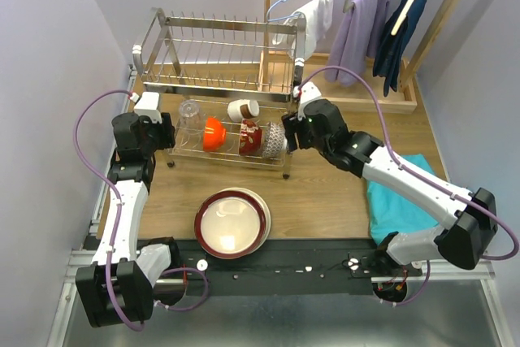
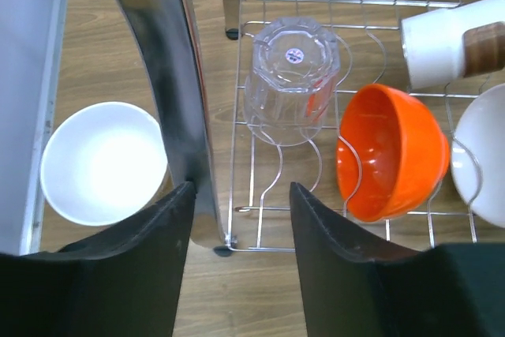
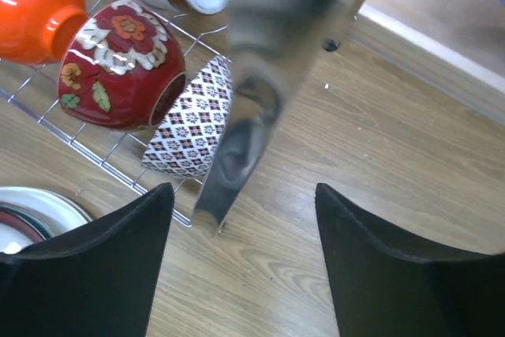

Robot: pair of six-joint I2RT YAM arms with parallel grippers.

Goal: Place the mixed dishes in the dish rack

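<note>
The two-tier metal dish rack [image 1: 218, 89] holds a clear glass [image 2: 290, 84], an orange bowl [image 2: 390, 155], a white-and-brown mug [image 1: 243, 110], a red flowered bowl [image 3: 118, 65] and a patterned cup [image 3: 185, 128] below; its upper tier is empty. My left gripper is open at the left upright, which stands near its left finger. My right gripper is open around the right upright, touching unclear. Plates [image 1: 230, 223] lie stacked in front of the rack. A white bowl [image 2: 102, 163] sits left of the rack in the left wrist view.
A wooden drying stand [image 1: 443, 7] with hanging clothes is at the back right. A teal cloth [image 1: 402, 209] lies at the front right. Bare worktop lies on both sides of the plates.
</note>
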